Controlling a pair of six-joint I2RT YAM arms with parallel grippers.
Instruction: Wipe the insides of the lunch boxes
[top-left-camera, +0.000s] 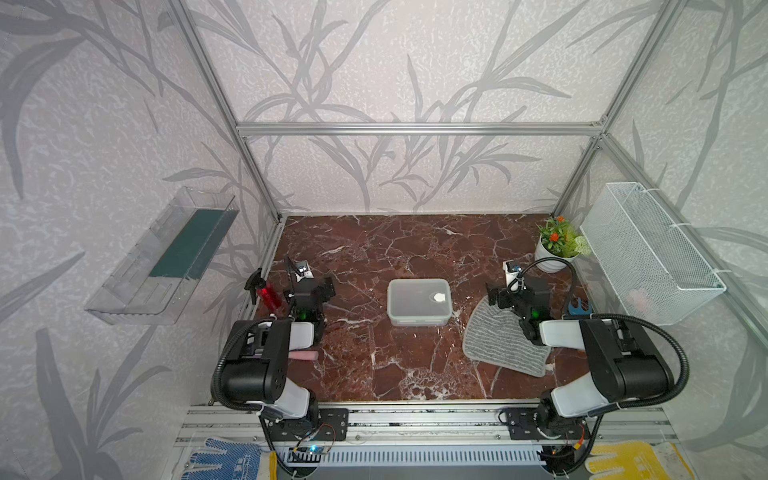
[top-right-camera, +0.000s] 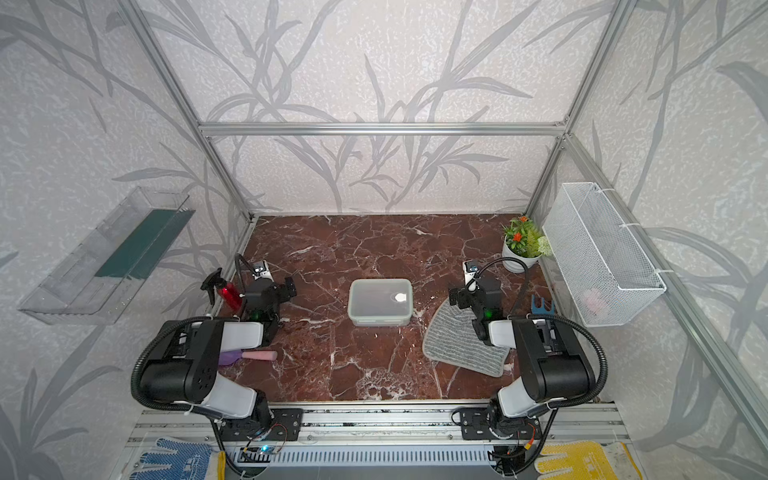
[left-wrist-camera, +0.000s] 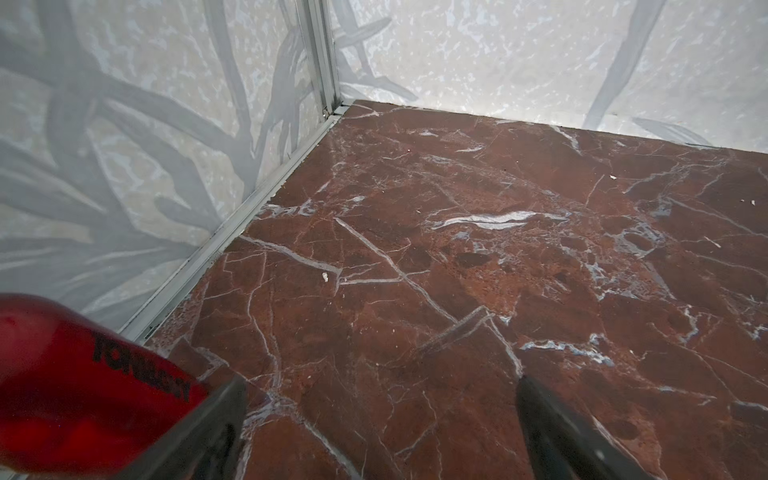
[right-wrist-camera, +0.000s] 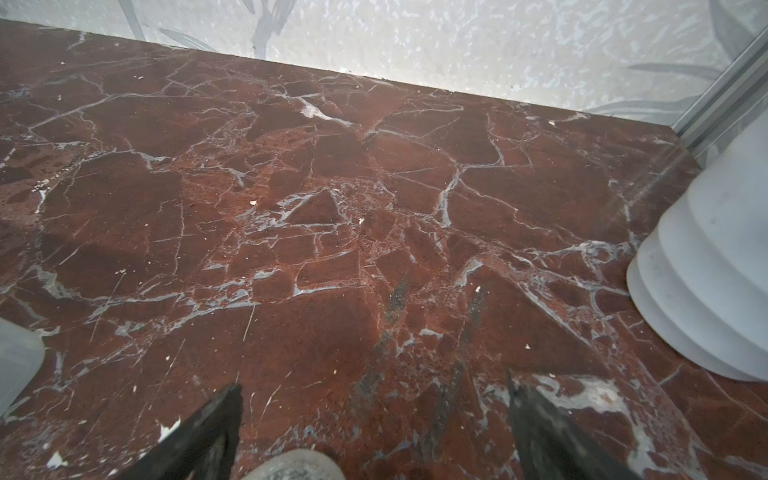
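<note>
One lunch box (top-left-camera: 419, 319), pale and translucent, sits at the middle of the table with a small white spot on its top at the right. A lid covers it. A grey ribbed cloth (top-left-camera: 504, 344) lies flat to its right, partly beneath the right arm. My left gripper stands open and empty near the red spray bottle (left-wrist-camera: 96, 392). Above the cloth's far edge, my right gripper is open too, with nothing between its fingers; the tip of the cloth (right-wrist-camera: 296, 466) shows below it.
At the back right stands a white flower pot (top-left-camera: 552, 257); a blue fork-like thing (top-right-camera: 543, 305) lies near the right edge. A pink handle (top-right-camera: 260, 355) lies by the left arm. Wire baskets (top-left-camera: 652, 248) hang on both side walls. The table's back half is clear except for the flower pot.
</note>
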